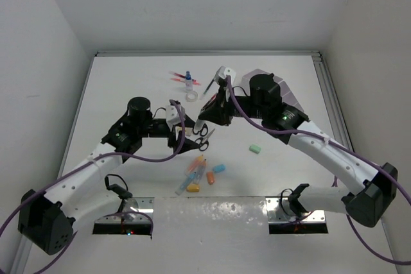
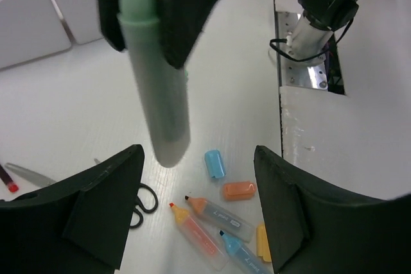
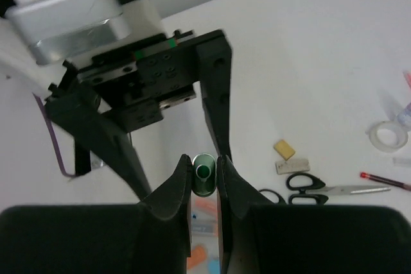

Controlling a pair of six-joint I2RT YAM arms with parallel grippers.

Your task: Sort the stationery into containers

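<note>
A pale green-grey cylindrical marker is held upright by my right gripper, seen end-on between its fingertips in the right wrist view. My left gripper stands open, with the marker's free end between its fingertips. Below on the table lie scissors (image 3: 343, 190), highlighters (image 2: 196, 232), small erasers (image 2: 239, 190), a blue piece (image 1: 218, 168), a red pencil (image 3: 385, 180) and a tape roll (image 3: 388, 135).
The compartment containers (image 1: 289, 94) stand at the back right, partly behind the right arm. A bottle (image 1: 189, 80) and pens are at the back. The left side of the table is clear.
</note>
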